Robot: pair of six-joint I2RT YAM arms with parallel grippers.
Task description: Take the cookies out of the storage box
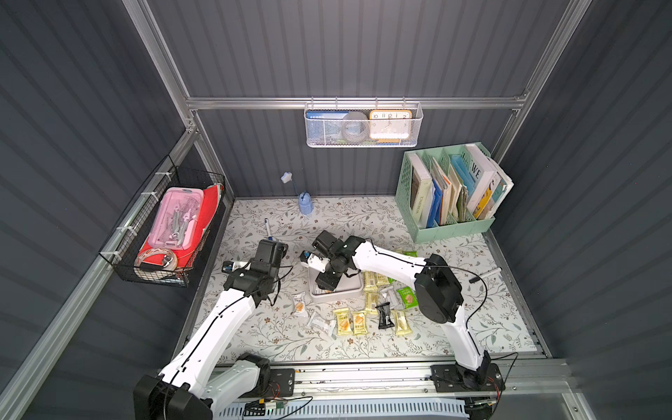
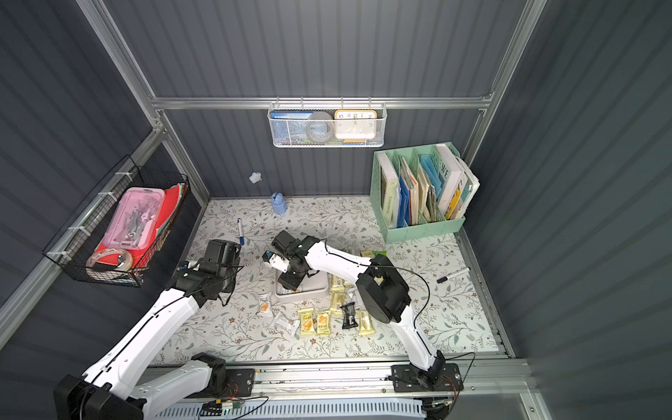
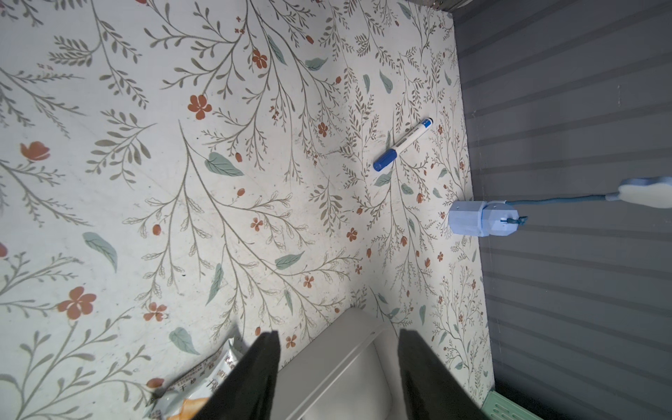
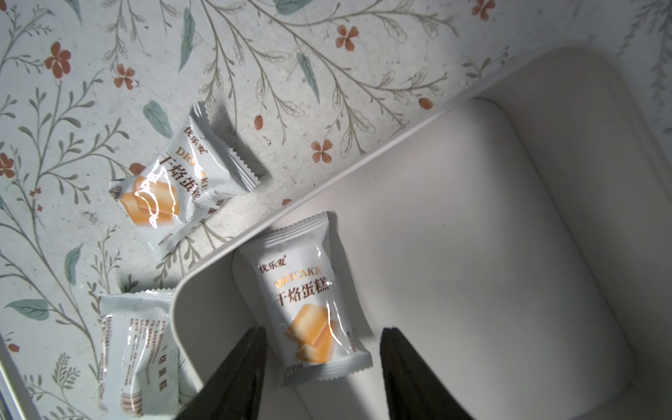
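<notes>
My right gripper is open over the storage box (image 4: 476, 266), its fingertips either side of the lower end of a white DRYCAKE packet (image 4: 301, 280) lying inside along one wall. This is the only packet I see in the box. Two similar packets lie outside it, one printed side up (image 4: 178, 182) and one near the corner (image 4: 140, 350). My left gripper stands open to the left of the box, with the box rim and a packet (image 3: 199, 385) beyond its fingers and nothing between them.
Yellow (image 1: 359, 320), green (image 1: 407, 296) and black (image 1: 385, 315) packets lie right and front of the box. A blue pen (image 3: 385, 157), a blue holder (image 3: 465, 218) and a green file organiser (image 1: 451, 231) stand or lie toward the back. The back middle is clear.
</notes>
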